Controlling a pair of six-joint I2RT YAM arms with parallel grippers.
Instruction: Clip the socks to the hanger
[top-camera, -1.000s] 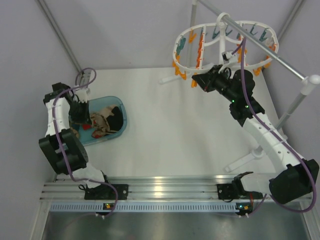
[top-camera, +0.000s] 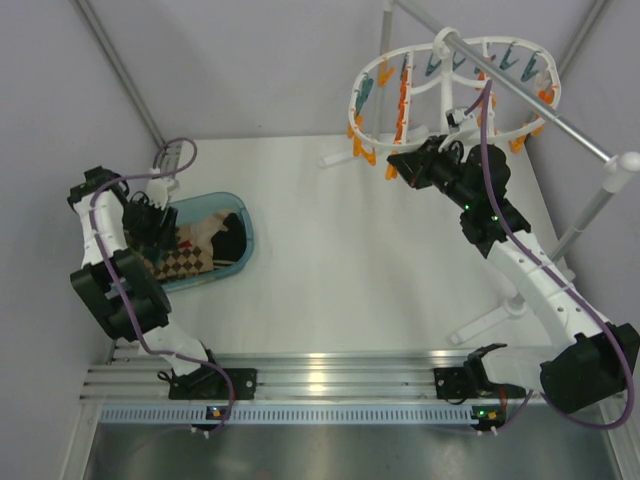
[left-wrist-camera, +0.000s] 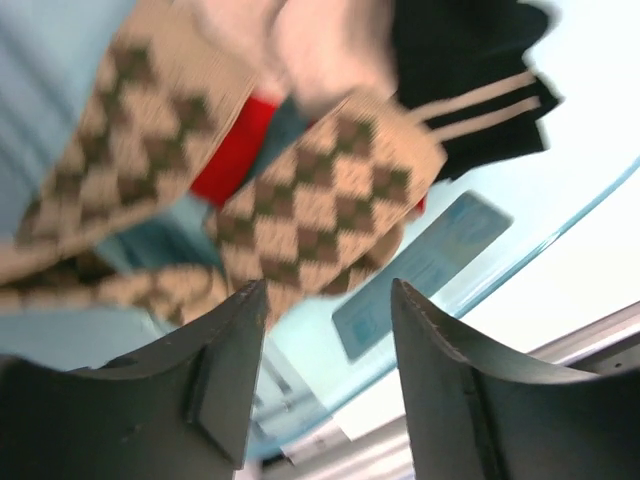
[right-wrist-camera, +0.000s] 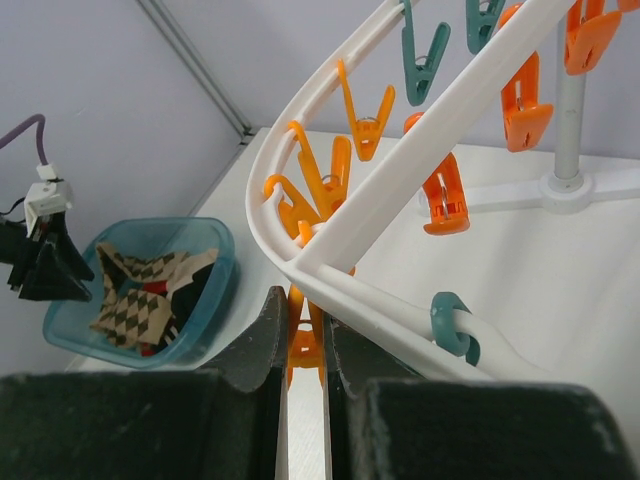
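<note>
Brown-and-cream checkered socks lie in the blue bin, one with its flat end turned toward the camera. My left gripper hovers over them, its two fingers apart and nothing gripped between them. Seen from the right wrist, that left gripper is at the bin's left side. The white oval hanger carries orange and teal clips. At its left front rim, my right gripper is shut on an orange clip that hangs below the ring.
A black sock, a pinkish one and a red piece share the bin. White stand poles rise near the right arm. The white table between bin and hanger is clear.
My left gripper has moved slightly left over the bin. A checkered sock in the bin now lies flatter and more spread. The right arm barely moved.
</note>
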